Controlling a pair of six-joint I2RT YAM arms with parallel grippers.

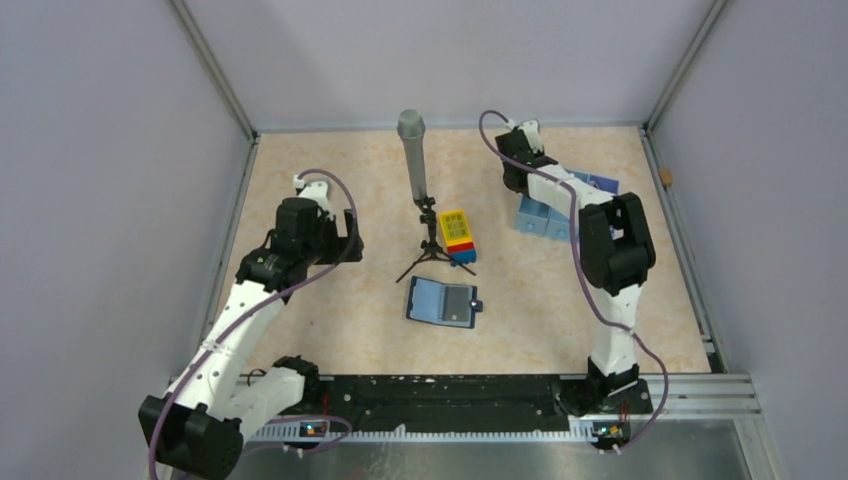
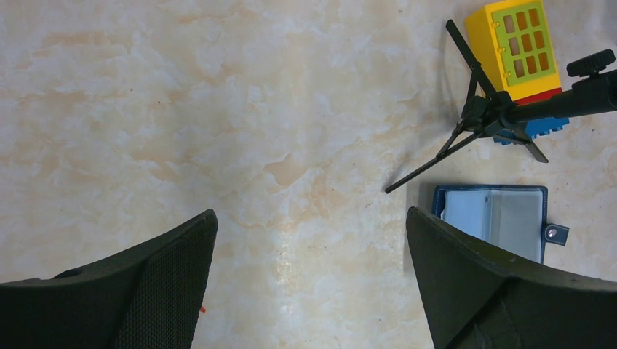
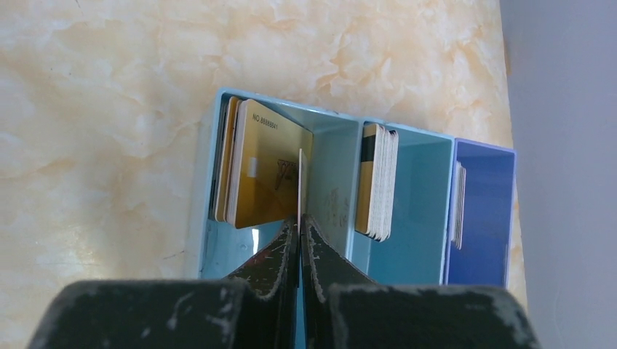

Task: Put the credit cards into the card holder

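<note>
In the right wrist view a thin card [image 3: 300, 178] stands edge-on, and my right gripper is shut on its near end. That card is inside the leftmost light blue bin, beside gold cards [image 3: 269, 166] leaning on the bin's left wall. The open card holder [image 1: 442, 302] lies flat at the table's front middle, dark-edged with pale inner faces; part of it [image 2: 518, 222] shows at the right of the left wrist view. My left gripper is wide open above bare table, left of the holder, with nothing between its fingers.
Light blue bins [image 1: 546, 222] stand at the right. More cards fill part of the second bin [image 3: 411, 196] and the purple-blue bin [image 3: 484, 196]. A tripod [image 1: 430, 235] with a tall grey pole rises behind the holder, next to a toy block house [image 1: 457, 230]. Table front right is clear.
</note>
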